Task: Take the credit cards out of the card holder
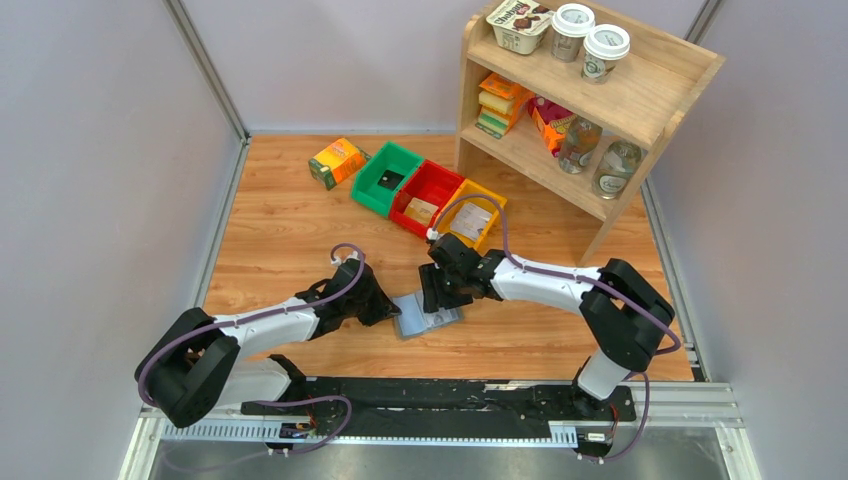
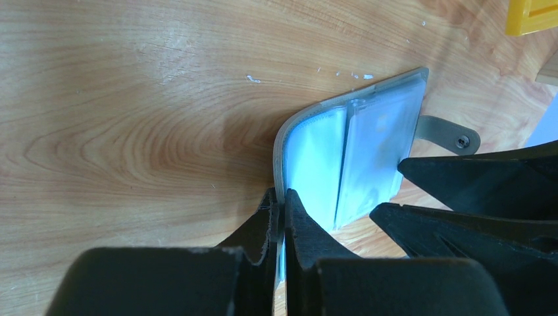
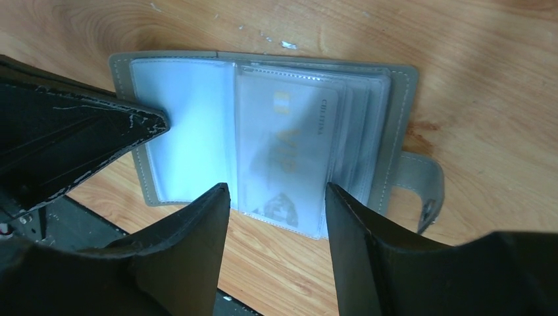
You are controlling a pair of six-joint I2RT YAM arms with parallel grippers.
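A grey card holder (image 3: 401, 118) lies unfolded on the wooden table, its blue inner flap (image 3: 187, 125) on one side and clear sleeves on the other. In the top sleeve is a pale card (image 3: 286, 138) with a gold VIP print. My left gripper is shut on the holder's flap-side edge. Above the sleeves, my right gripper points down with its fingertips apart, one at each side of the card. Whether they press on the sleeve or card cannot be made out. In the top view the right gripper partly covers the holder.
Behind the grippers stand a green bin (image 1: 398, 158), a red bin (image 1: 440, 176) and a yellow bin (image 1: 487, 192), each with something inside. An orange box (image 1: 341, 160) is left of them; a wooden shelf (image 1: 560, 185) rises at back right. The left table area is clear.
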